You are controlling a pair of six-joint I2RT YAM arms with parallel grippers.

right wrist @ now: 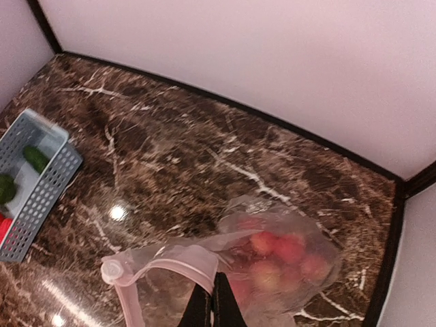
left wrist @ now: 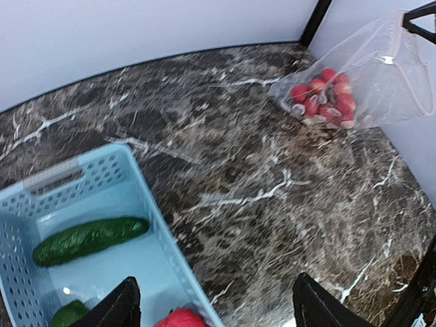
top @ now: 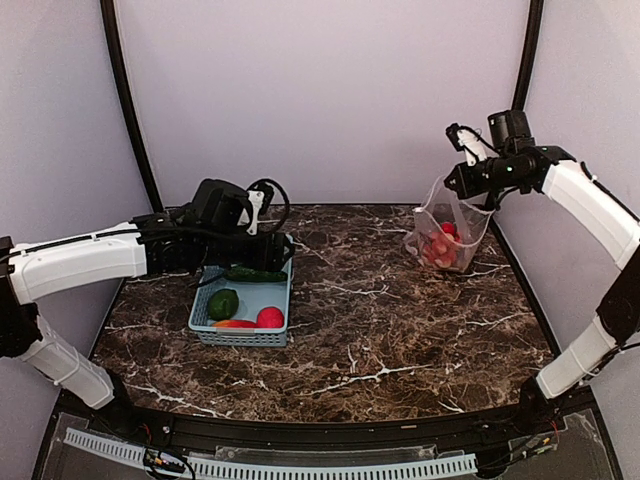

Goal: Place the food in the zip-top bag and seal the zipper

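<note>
The clear zip top bag (top: 472,222) hangs at the right back with its mouth spread open; several red round foods (left wrist: 327,102) rest in its bottom. My right gripper is shut on the thin rim of the bag (right wrist: 184,257). Over the right side of the blue basket (top: 245,338), my left gripper (top: 284,247) is open, and a red round item in the basket below shows between its fingers in the left wrist view. Inside the basket are a dark green cucumber (left wrist: 92,240), a green avocado-like item (top: 223,303), a long orange-red piece (top: 235,323) and a red round item (top: 270,317).
Dark marbled table (top: 370,340) lies clear between basket and bag and along the front. Pale walls (top: 320,100) stand behind and at both sides. The left arm covers the back part of the basket in the top view.
</note>
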